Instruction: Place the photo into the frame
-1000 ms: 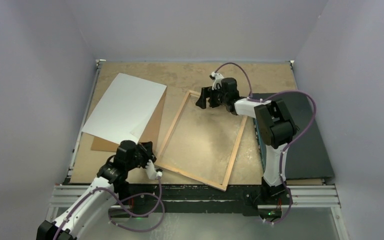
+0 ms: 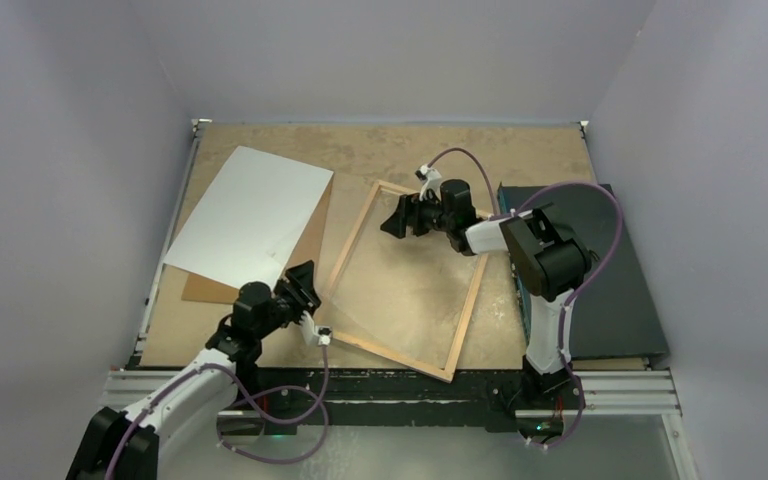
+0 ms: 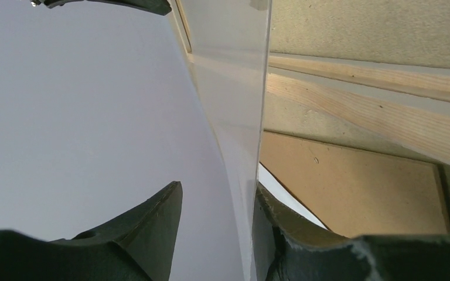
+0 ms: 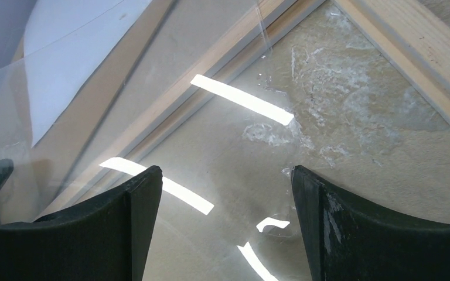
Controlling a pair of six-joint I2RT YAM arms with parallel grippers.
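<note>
A large blank white sheet (image 2: 245,220) lies over a brown board (image 2: 310,225) at the left; no picture shows on it. Right of them is the wooden frame (image 2: 471,310), lying flat. A clear sheet (image 3: 228,88) stands on edge in the left wrist view, one edge running along a finger of my open left gripper. My right gripper has its fingers wide apart above the frame's inside. The clear sheet (image 4: 228,158) extends across the right wrist view between and past those fingers, its edge close to the right-hand fingertip (image 4: 300,175).
A dark flat case (image 2: 610,280) occupies the right side, beneath the right arm. Bare tabletop (image 2: 360,150) shows behind the frame. Reflections on the clear sheet make its outline hard to follow from above.
The left gripper has shifted slightly right, its fingers now looking more spread. My right gripper has come forward and a little left over the frame.
</note>
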